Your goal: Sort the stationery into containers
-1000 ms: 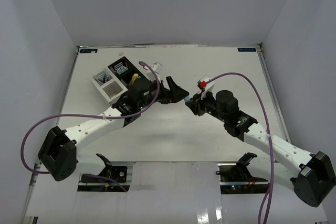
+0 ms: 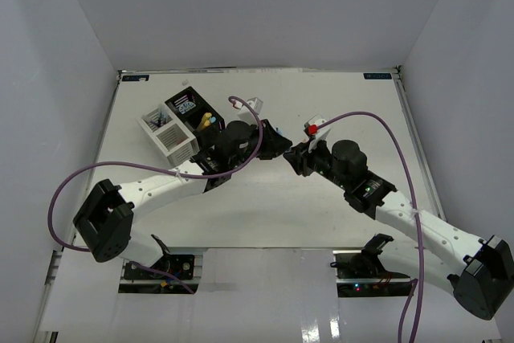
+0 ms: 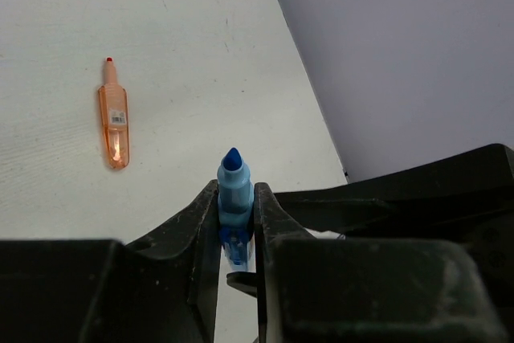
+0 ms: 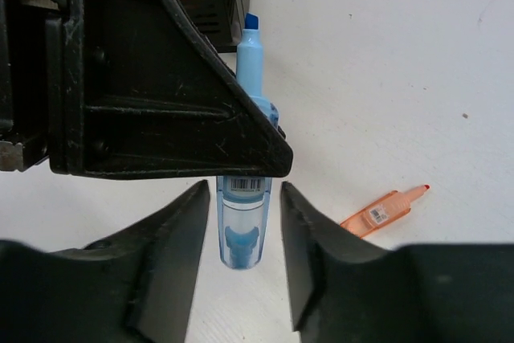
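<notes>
A blue highlighter (image 3: 235, 190) stands tip-up between the fingers of my left gripper (image 2: 283, 147), which is shut on it. In the right wrist view, the highlighter's clear lower end (image 4: 243, 226) shows between the fingertips of my right gripper. Narrow pale gaps show on both sides of it there, so a grip by the right fingers cannot be made out. Both grippers meet around the highlighter above mid-table. An orange highlighter with a red tip (image 3: 115, 122) lies loose on the table.
At the left back, a white compartment box (image 2: 183, 153) adjoins a black one (image 2: 187, 104). Yellow and blue pens (image 2: 207, 120) sit in the black box. The right side of the white table (image 2: 365, 118) is clear.
My left gripper has moved right, closing in on the right gripper and covering the blue highlighter that showed between them one second ago. The right arm has barely shifted.
</notes>
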